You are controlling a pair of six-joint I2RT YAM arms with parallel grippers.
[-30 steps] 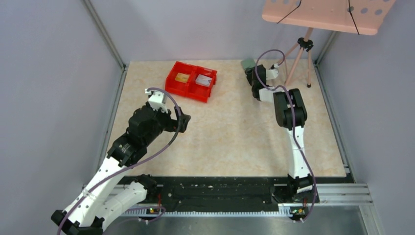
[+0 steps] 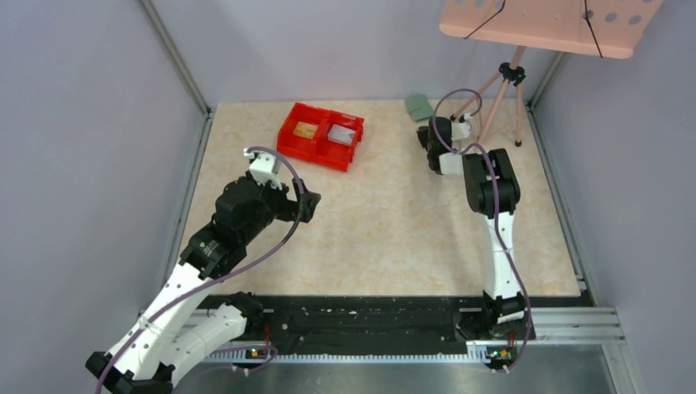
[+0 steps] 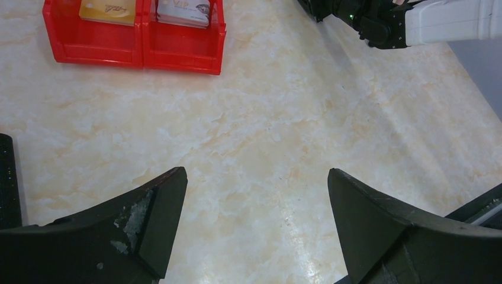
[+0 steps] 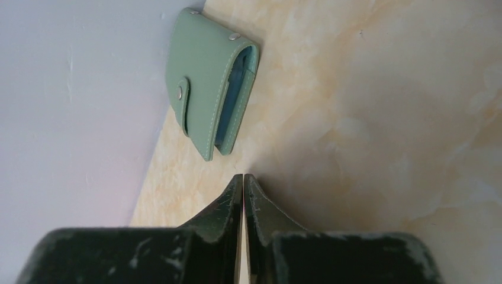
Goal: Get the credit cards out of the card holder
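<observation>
The green card holder point(image 2: 418, 107) lies at the back edge of the table, right of centre. In the right wrist view the folded holder point(image 4: 204, 77) shows its snap strap and an open side edge; no card can be made out inside. Just in front of it is my right gripper, its fingertips all but touching, with only a thin slit and no object between them. My left gripper stands wide open and empty over bare table at the left. A yellow card point(image 3: 108, 10) and a white VIP card point(image 3: 184, 11) lie in separate compartments of the red box point(image 3: 182, 48).
The red box stands at the back left of the table. Behind my right arm rises a pink tripod stand point(image 2: 497, 98) with a pink panel point(image 2: 550, 25) overhead. Table surface point(image 2: 386, 230) between the arms is clear.
My right gripper has drawn back slightly to the right, away from the card holder, which now shows more fully. The left arm and the red box look practically unchanged.
</observation>
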